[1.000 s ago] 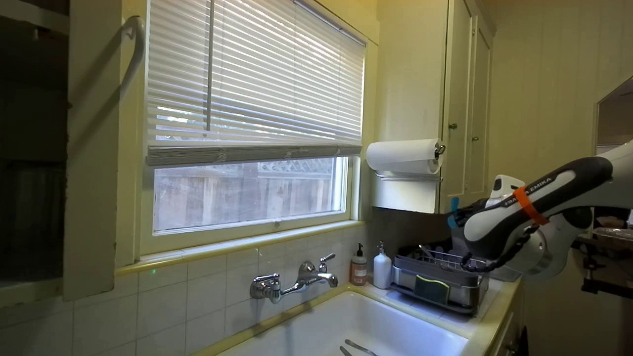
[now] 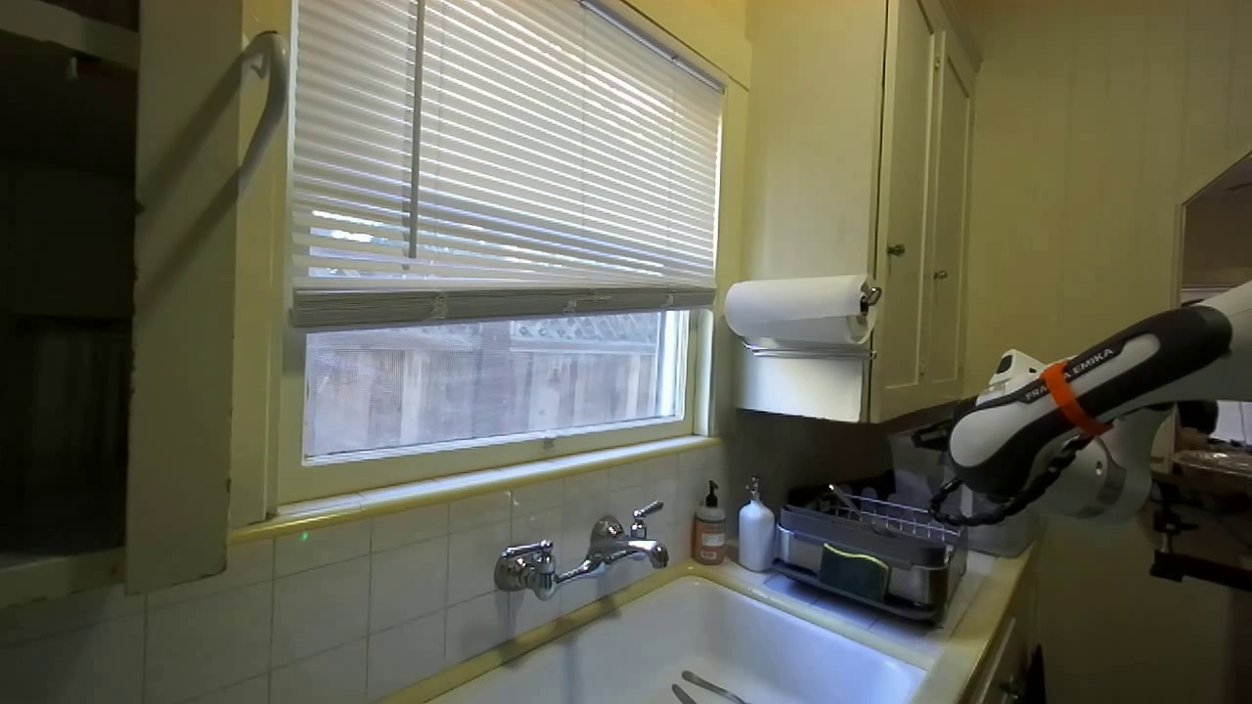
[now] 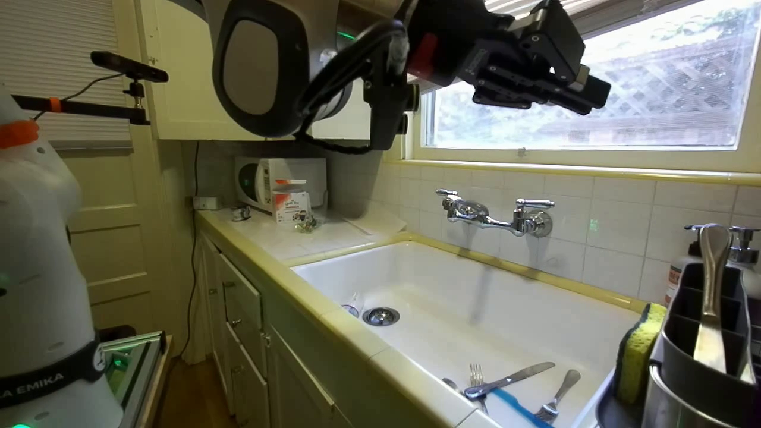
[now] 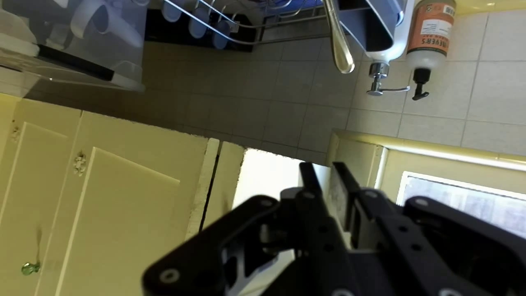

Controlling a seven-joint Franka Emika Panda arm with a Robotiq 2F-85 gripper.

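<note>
My gripper [image 3: 597, 98] is raised above the sink [image 3: 446, 299], in front of the window. In the wrist view its two fingers [image 4: 306, 178] stand close together with a narrow gap, and no object shows between them; whether something thin is hidden there I cannot tell. On the sink floor lie an all-metal knife [image 3: 510, 379], a fork [image 3: 557, 396], another fork [image 3: 476, 374] and a blue strip-like utensil [image 3: 522, 409], partly under the knife.
The grey utensil caddy [image 3: 703, 381] with a metal handle sticking up stands at the sink's right, a sponge [image 3: 638, 353] beside it. A dish rack [image 2: 869, 551], soap bottles [image 2: 757, 528] and the faucet [image 2: 581, 557] border the basin. Paper towels [image 2: 801, 311] hang on the side of the cabinet.
In exterior view 1 the arm has shifted slightly right. A blue thing that stuck up by the gripper a second ago no longer shows there.
</note>
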